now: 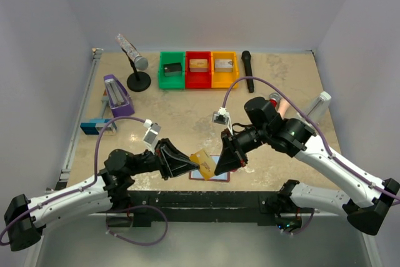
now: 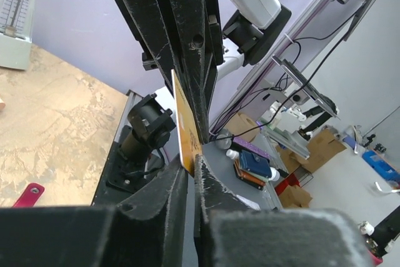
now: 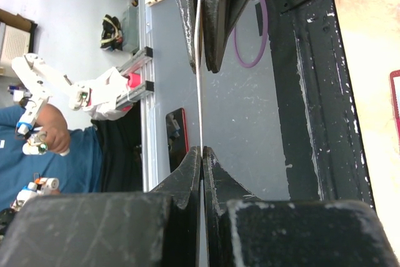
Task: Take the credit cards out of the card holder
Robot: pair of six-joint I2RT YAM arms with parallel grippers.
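Note:
A yellow card (image 1: 204,164) is held up between my two grippers above the front of the table. My right gripper is shut on one edge of it, and the card (image 3: 199,101) shows edge-on there. The fingers of my left gripper stand on both sides of the card's other end, close together. Whether they press on it cannot be told. Below the card lies the red-edged, light blue card holder (image 1: 220,177), partly hidden by card and grippers. Its red snap strap (image 2: 29,194) shows in the left wrist view.
Green (image 1: 172,84), red (image 1: 198,84) and yellow (image 1: 224,84) bins at the back each hold something. A sparkly microphone on a stand and a purple object (image 1: 117,95) stand left; a black microphone (image 1: 247,70) lies right of the bins. Mid-table is clear.

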